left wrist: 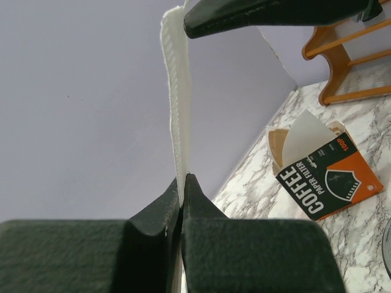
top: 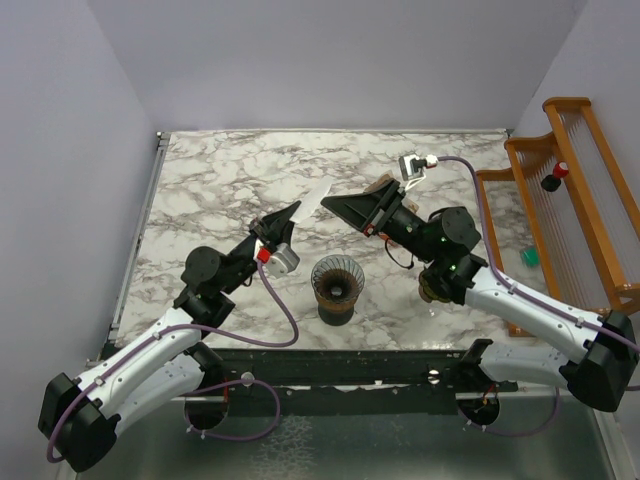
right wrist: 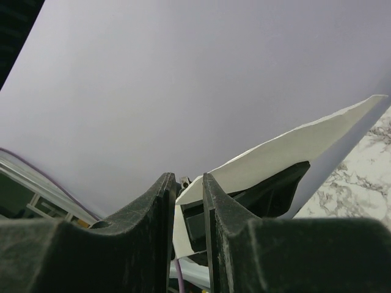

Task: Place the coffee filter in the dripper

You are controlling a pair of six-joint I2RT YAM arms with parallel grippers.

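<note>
A white paper filter (top: 312, 200) stands upright between the grippers, with my left gripper shut on its lower end. My right gripper (top: 330, 203) is at the filter's edge, its narrowly parted fingertips up against the paper in the right wrist view; whether they pinch it is unclear. Below both sits the dripper (top: 337, 284), with a wire rim and dark base, empty as far as the top view shows.
The coffee filter box (left wrist: 324, 177) lies open behind the right gripper, paper sticking out. A wooden rack (top: 550, 220) stands at the right. The marble table's back and left are clear.
</note>
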